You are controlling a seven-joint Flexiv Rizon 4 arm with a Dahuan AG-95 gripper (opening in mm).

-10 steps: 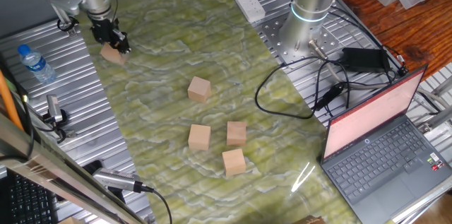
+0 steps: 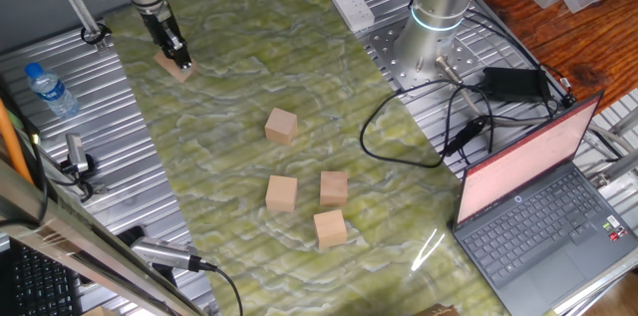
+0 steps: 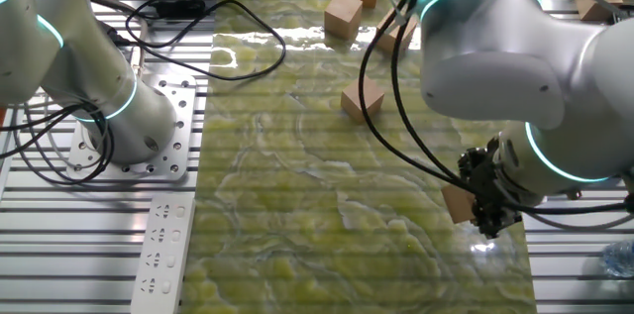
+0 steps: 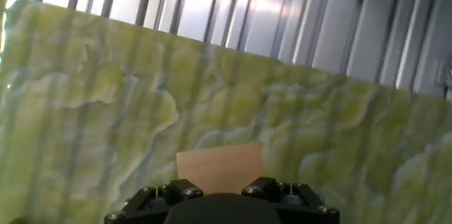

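Observation:
In exterior view 1, at the far left end of the green marbled mat, my gripper (image 2: 183, 62) is shut on a light wooden block (image 2: 177, 72). The wrist view shows that block (image 4: 220, 164) between the two dark fingertips, its far part sticking out past them. Exterior view 2 has the block (image 3: 458, 204) partly behind the gripper (image 3: 485, 217). Whether it touches the mat or hangs just above it, I cannot tell.
Several loose wooden cubes stand mid-mat, the farthest cube (image 2: 281, 126) apart from the others. My arm's base (image 2: 427, 52), a power strip (image 2: 348, 0), a looping black cable (image 2: 371, 147) and a laptop (image 2: 538, 216) line the right side. A bottle (image 2: 52, 91) stands left.
Over the last second my gripper and the block have shifted a little to the right and slightly up in exterior view 1, moving together. The other cubes have stayed put.

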